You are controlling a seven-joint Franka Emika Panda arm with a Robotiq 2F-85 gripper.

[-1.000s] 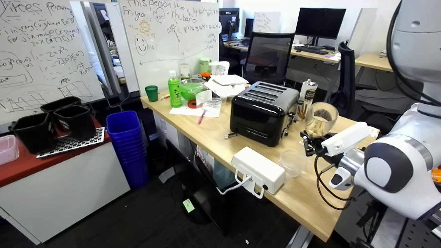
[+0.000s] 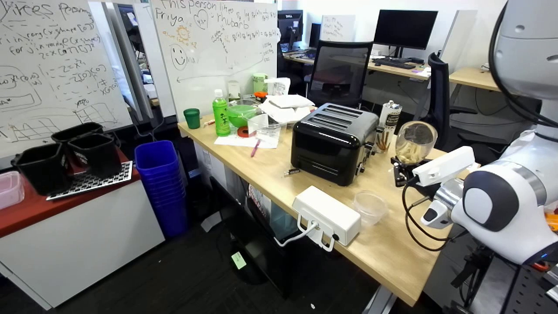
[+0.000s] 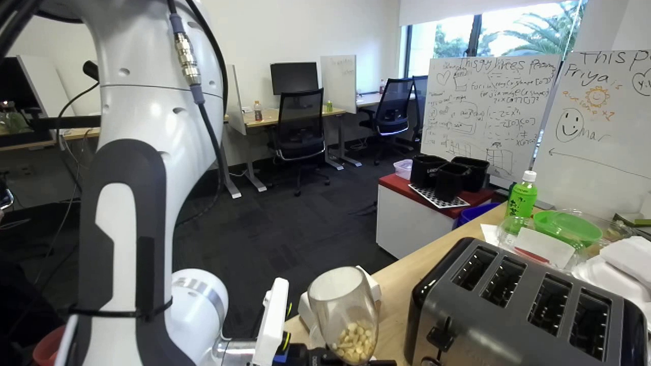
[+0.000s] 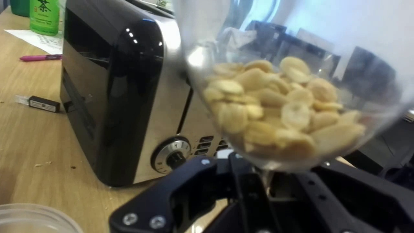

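Observation:
A clear stemmed glass [image 2: 416, 142] holding pale nuts [image 4: 279, 108] is up beside the toaster's control end. My gripper is shut on it just below the bowl, at the stem. The bowl leans a little in the first exterior view, and the nuts stay inside it. In the second exterior view the glass [image 3: 343, 308] shows above the dark fingers, whose lower parts are cut off by the frame. A clear empty plastic cup [image 2: 370, 207] stands on the table, in front of the toaster.
A black and steel toaster [image 2: 335, 144] takes up the table's middle. Near its front edge sits a white camera box [image 2: 327, 214]. Behind the toaster's right end is a tall can [image 2: 389, 123]. A green bottle [image 2: 220, 114], bowls and papers fill the far left.
The glass and my gripper have moved right and slightly up in the first exterior view, away from the toaster and plastic cup. The glass leans more visibly now.

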